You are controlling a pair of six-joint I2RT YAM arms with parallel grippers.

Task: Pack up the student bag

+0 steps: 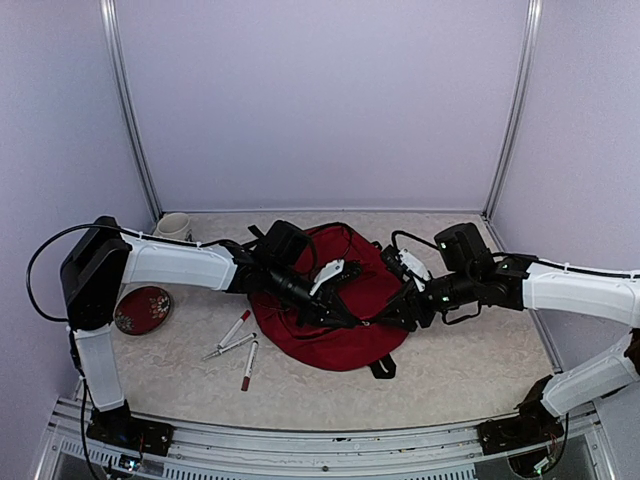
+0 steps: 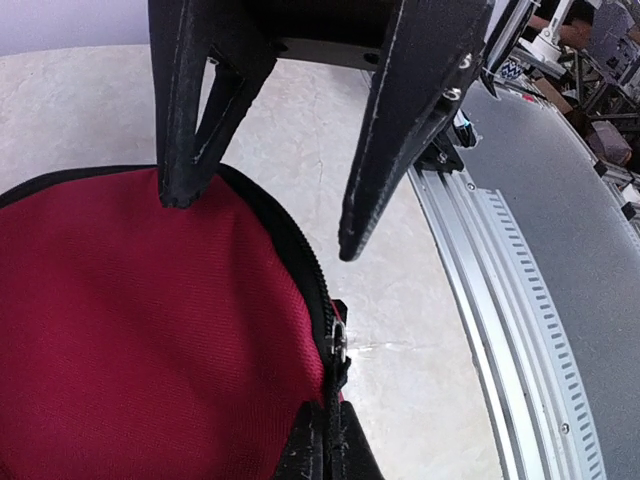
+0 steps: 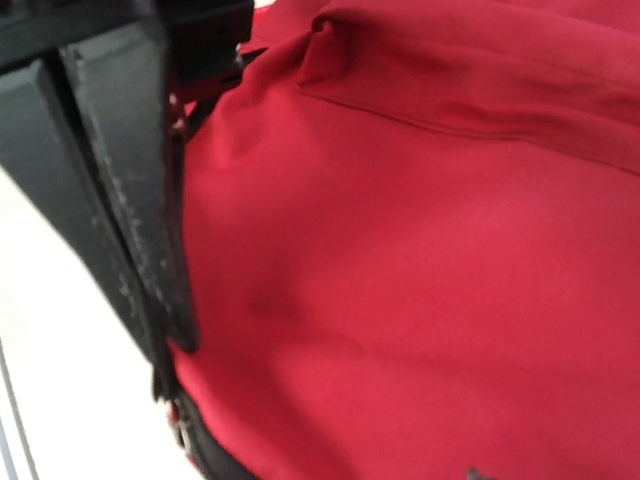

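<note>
The red bag (image 1: 360, 345) lies on the table with both grippers at its right-front part. My left gripper is shut at the black zipper edge near a metal zipper pull (image 2: 338, 340); anything thin between its fingers is hard to tell. My right gripper stands part open just above that edge in the left wrist view; in the right wrist view the fingers beside the zipper are my left gripper's. Whether it holds cloth is not visible.
Several markers (image 1: 249, 365) lie left of the bag. A dark red patterned dish (image 1: 142, 310) and a white mug (image 1: 174, 225) stand further left. The table front right of the bag is clear.
</note>
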